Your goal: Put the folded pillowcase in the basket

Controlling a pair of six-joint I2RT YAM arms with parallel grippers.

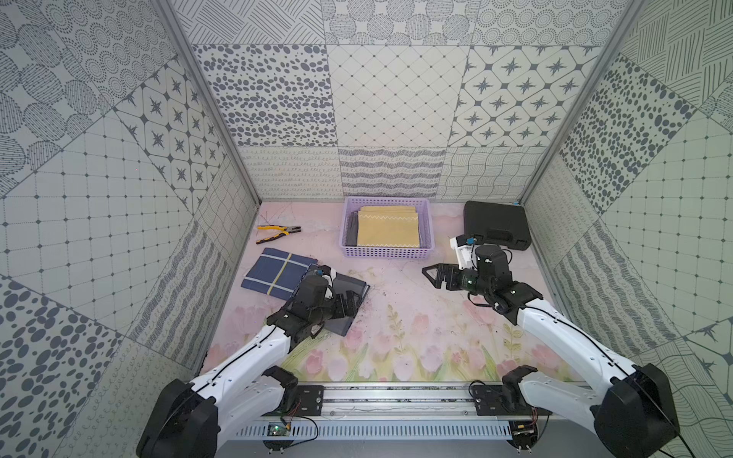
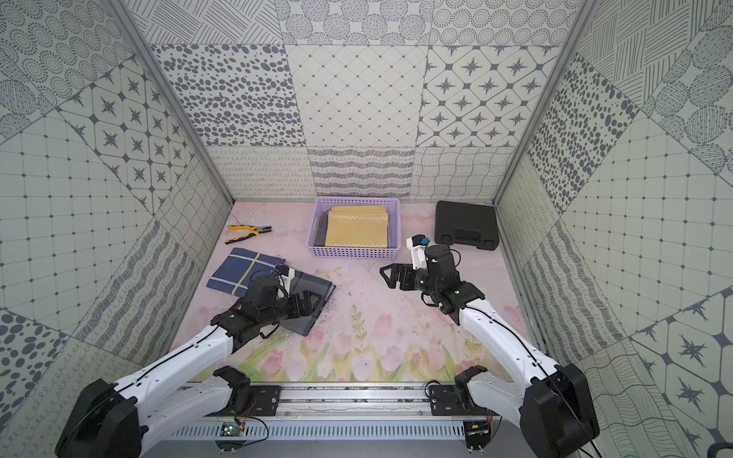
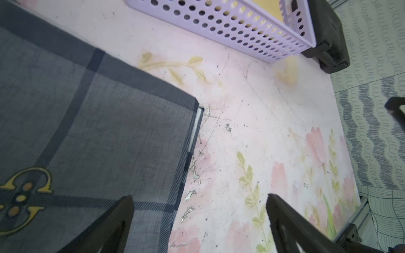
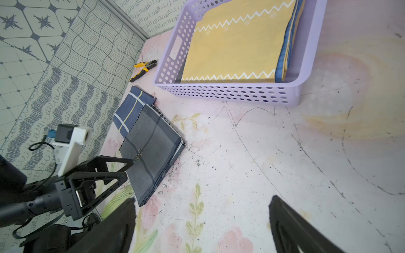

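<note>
A folded dark grey cloth (image 3: 126, 135) with darker stripes lies flat on the left of the table. My left gripper (image 1: 349, 303) hovers above it, open; in the left wrist view its fingertips stand apart over the cloth's right edge and bare table. The lilac basket (image 1: 388, 252) stands at the back centre. Inside it are a folded yellow cloth (image 4: 240, 46) with white zigzag trim and some blue and dark folded cloth beside or under it. In front of the basket, to the right, my right gripper (image 1: 440, 275) stands open and empty above bare table. Which cloth is the pillowcase, I cannot tell.
A folded navy cloth (image 1: 278, 271) with pale stripes lies at the left, against the grey one. Yellow-and-black pliers (image 1: 278, 232) are behind it. At the back right sits a black case (image 1: 496, 223). Centre and front right of the table are clear.
</note>
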